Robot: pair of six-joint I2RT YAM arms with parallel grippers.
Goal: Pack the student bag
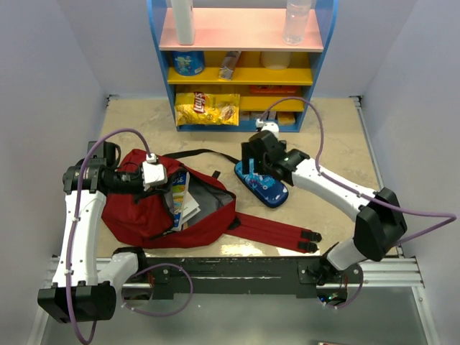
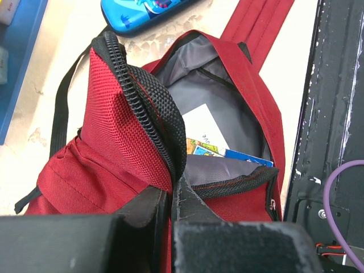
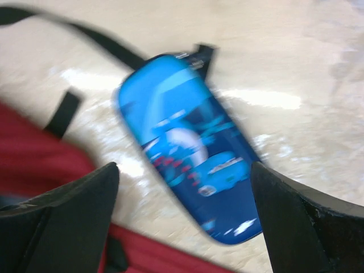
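Note:
The red student bag [image 1: 136, 215] lies on its side at the left of the table, its mouth facing right. Inside it show white papers or books and a colourful book [image 1: 180, 198]. My left gripper is shut on the bag's fabric beside the black zipper edge, lifting that flap. To the right of the bag lies a blue pencil case [image 3: 187, 148] with a cartoon print, flat on the table. My right gripper hangs above the pencil case, open, with nothing between its fingers. In the top view the right arm covers part of the case.
A blue shelf [image 1: 241, 128] stands at the back, with a yellow chip bag [image 1: 207, 109] on its lowest level. A red strap [image 1: 273, 233] stretches right from the bag along the front edge. Bare table [image 1: 338, 158] lies at the right.

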